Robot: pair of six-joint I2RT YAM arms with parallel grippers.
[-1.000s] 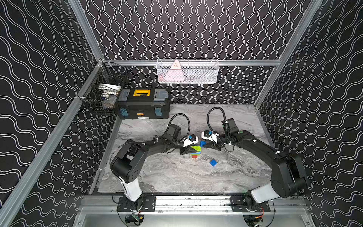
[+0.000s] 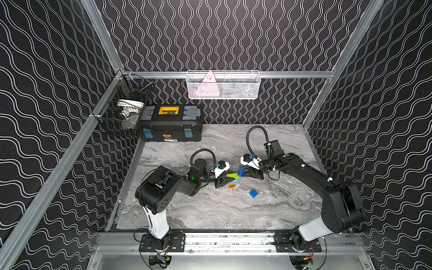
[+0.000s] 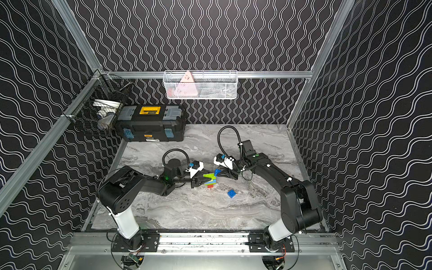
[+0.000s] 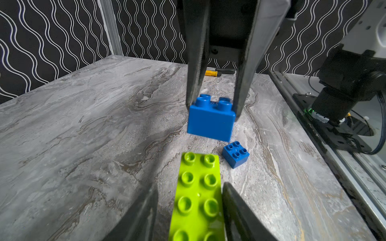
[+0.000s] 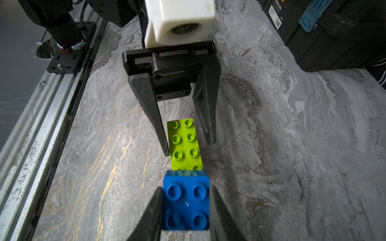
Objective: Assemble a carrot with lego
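Note:
A stack topped by a long green brick [image 2: 232, 175], with lighter and red layers beneath in the top views, stands at mid table. My right gripper is shut on a blue brick [image 4: 209, 120], held just above and beyond the green brick's far end. My left gripper is part open around the green brick [image 4: 195, 204], its fingers at the brick's sides; whether both touch is unclear. A second blue brick [image 4: 235, 154] lies loose on the table, towards the front right of the stack.
A black toolbox [image 2: 171, 123] stands at the back left, beside a wire basket [image 2: 126, 112]. A white mesh basket [image 2: 238, 87] hangs on the back wall. The table [image 2: 274, 207] is clear at the front and back right.
My left arm and gripper have shifted, the gripper moving slightly left and down in the top left view. The right gripper with the blue brick has barely moved.

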